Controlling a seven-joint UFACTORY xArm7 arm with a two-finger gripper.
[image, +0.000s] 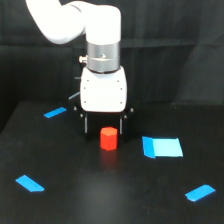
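Note:
A small red block (109, 138) stands on the dark table near the middle of the camera view. My gripper (103, 129) is pointed down and open, its two dark fingers spread wide with a clear gap. In the image the fingertips come level with the block's upper part, one to the left and one to the right of it. Depth is hard to judge, so I cannot tell whether they are around the block or behind it. No contact with the block shows.
To the right of the block lies a light-blue square (168, 147) with a brighter blue strip (148, 147) along its left side. Blue tape strips mark the table at front left (29, 184), front right (200, 192) and back left (55, 112). Dark table between them is otherwise bare.

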